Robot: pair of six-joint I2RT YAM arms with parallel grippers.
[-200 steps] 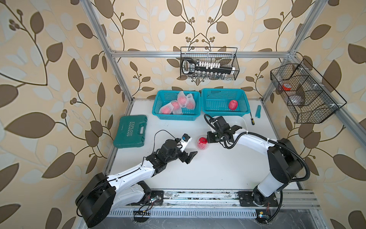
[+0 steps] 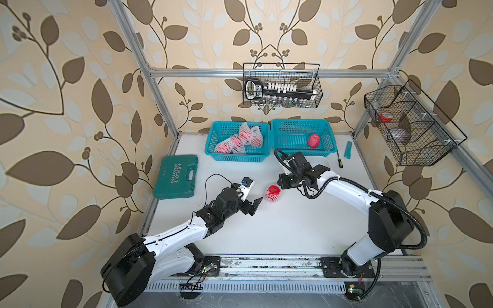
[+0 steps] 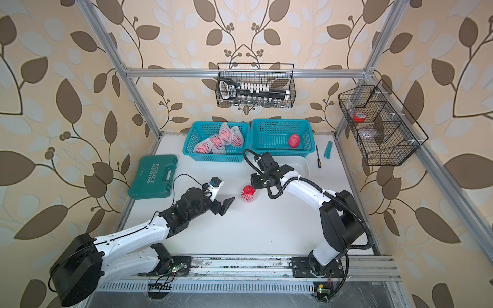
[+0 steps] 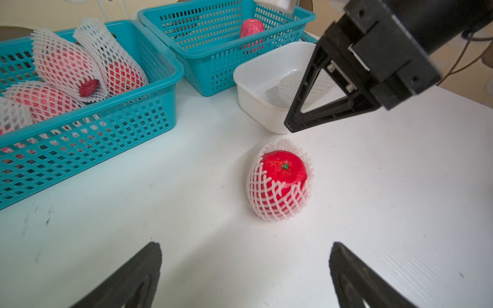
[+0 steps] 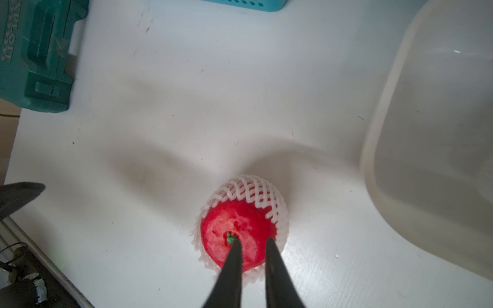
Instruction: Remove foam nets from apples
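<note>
One red apple [image 4: 282, 174] stands on the white table between my two arms. Its white foam net [image 4: 274, 202] wraps the sides and bottom, leaving the top with its green spot bare. My left gripper is open and empty, short of the apple on its left. Over the apple's right side hovers my right gripper, its fingers close together with a narrow gap and nothing seen held. In the left basket [image 2: 237, 158] lie several netted apples [image 2: 245, 135]. A bare apple [image 2: 313, 140] rests in the right basket [image 2: 287, 150].
A white tub [image 4: 262, 107] with a loose net [image 4: 292, 89] inside stands behind my right gripper. The green case [image 2: 175, 177] lies at the left. A screwdriver [image 2: 339, 161] is at the back right. The front table is clear.
My right gripper has risen slightly near the apple. The left gripper drew back a little to the left. The apple has moved only slightly, still in its net.
</note>
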